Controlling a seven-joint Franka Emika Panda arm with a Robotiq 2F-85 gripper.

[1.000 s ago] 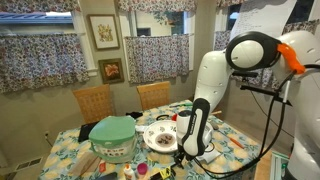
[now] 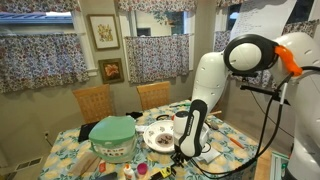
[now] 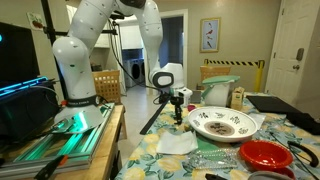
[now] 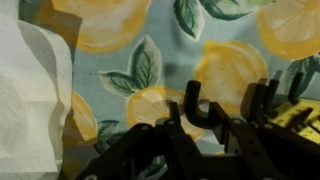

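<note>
My gripper [image 2: 178, 158] is low over the lemon-print tablecloth, close to its surface. In the wrist view the gripper's dark fingers [image 4: 175, 112] rise from the lower edge. A small dark upright object [image 4: 192, 94] shows at the fingertips, with a greyish bit beside it. Whether it is gripped or just stands between the fingers is unclear. From the second exterior view, the gripper [image 3: 178, 113] stands behind the white paper towel [image 3: 177, 142] and left of the large white dish [image 3: 222, 132].
A yellow and black item [image 4: 292, 112] with dark prongs lies close on the wrist view's right. A red pot [image 3: 266, 154] and a clear tray [image 3: 214, 158] sit near the white dish. The green-lidded basket [image 2: 112, 131] and a pink cup [image 2: 141, 168] are left of the arm.
The arm has barely moved over the last second; my gripper sits at about the same low spot. No object has visibly shifted.
</note>
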